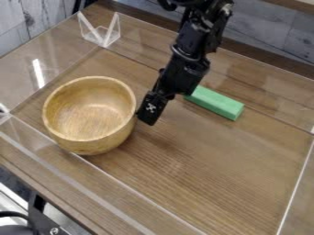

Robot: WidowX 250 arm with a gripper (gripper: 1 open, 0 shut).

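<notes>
The black robot arm reaches down from the top centre, and its gripper (156, 103) hangs low over the wooden table, open, just right of a tan bowl (88, 117) and left of a green block (216, 103). Whether the fingertips touch the table or the bowl's edge is hard to tell. Nothing shows clearly between the fingers.
The bare table (215, 174) is clear in the front and right. A small clear plastic stand (101, 29) stands at the back left. The table's edge runs along the back and the lower left.
</notes>
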